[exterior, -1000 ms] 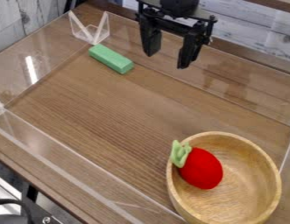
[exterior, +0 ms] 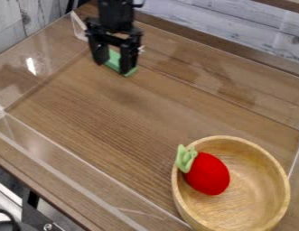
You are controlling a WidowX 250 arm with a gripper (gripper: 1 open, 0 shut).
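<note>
My gripper (exterior: 110, 50), dark and blurred, is at the upper left over a small green block (exterior: 123, 65), its two fingers pointing down on either side of it, open as far as the blur shows. The gripper partly hides the block, so contact is unclear. A wooden bowl (exterior: 248, 203) at the lower right holds a red fruit (exterior: 209, 176) with a green leafy top.
The wooden table (exterior: 116, 126) is otherwise clear across the middle and right. A pale, partly hidden object stands at the top left behind the gripper. The table's edges show at the left and upper right.
My gripper has moved left and down from the upper middle to the green block. The bowl and red fruit have not moved.
</note>
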